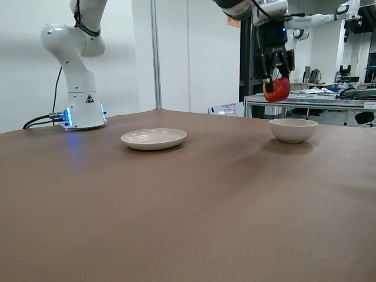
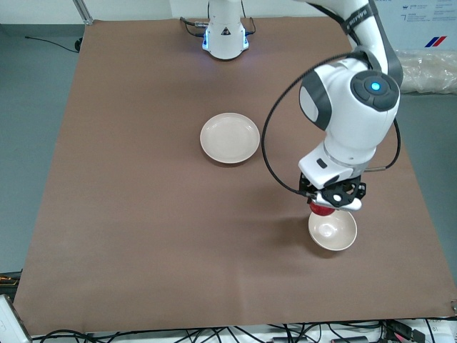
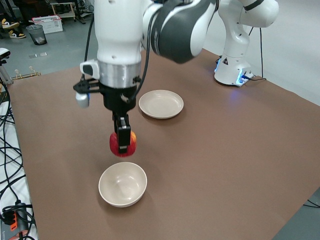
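Observation:
A red apple [image 2: 321,210] [image 1: 277,91] [image 3: 115,145] hangs in my gripper [image 1: 269,82] [image 3: 123,146], which is shut on it, just above a small cream bowl [image 2: 333,234] [image 1: 292,134] [image 3: 122,187]. In the left view my wrist mostly hides the apple. A cream plate [image 2: 230,138] [image 1: 153,137] [image 3: 161,105] lies empty on the brown table [image 2: 143,214], farther back from the bowl. The bowl's visible inside is empty.
My white arm's base [image 2: 226,39] [image 1: 85,109] [image 3: 233,69] stands at the table's back edge with cables. The left and front of the tabletop are clear. Cables and equipment lie beyond the front edge.

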